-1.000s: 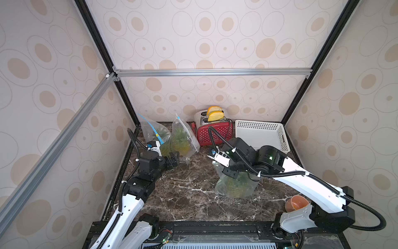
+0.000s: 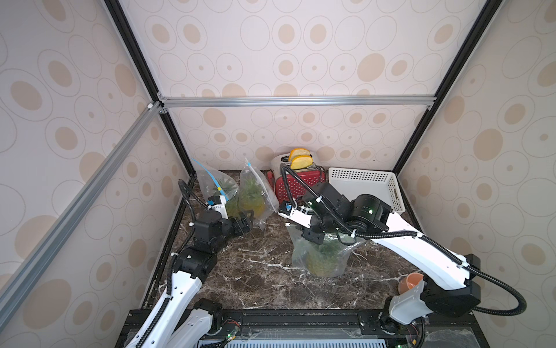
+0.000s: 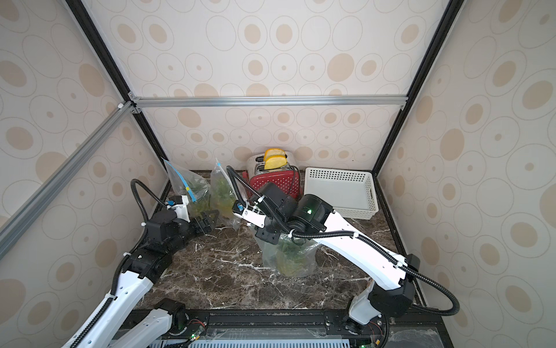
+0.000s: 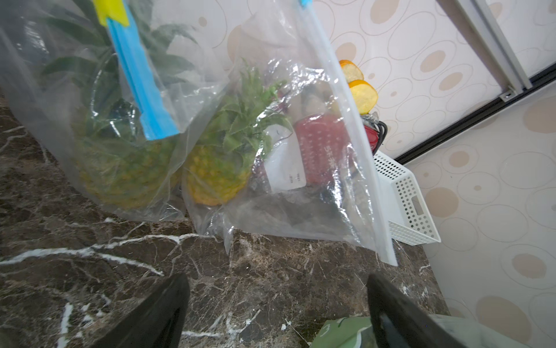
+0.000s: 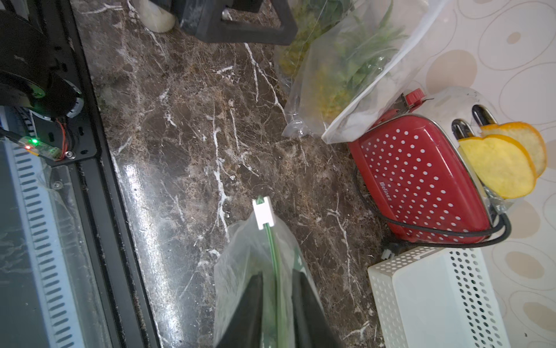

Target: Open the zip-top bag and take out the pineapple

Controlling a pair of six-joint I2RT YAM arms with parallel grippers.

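A clear zip bag (image 2: 321,258) with a pineapple faintly visible inside stands on the dark table below my right gripper. Its green zip (image 5: 274,249) has a white slider (image 5: 264,212) at one end. The right fingers (image 5: 248,310) straddle this zip, with a narrow gap between them; whether they touch the plastic is unclear. To the left, my left gripper is open and empty, in front of two further bags. One of these has a blue zip (image 4: 139,75) with a yellow slider (image 4: 110,8); a pineapple (image 4: 223,150) shows in the other.
Behind stands a red toaster (image 5: 422,174) with yellow slices. A white perforated basket (image 2: 365,186) is at the back right, and an orange cup (image 2: 411,282) at the front right. The table's front middle is clear.
My right arm has shifted left and slightly back. The bag below it has moved a little left too. The left arm has barely moved.
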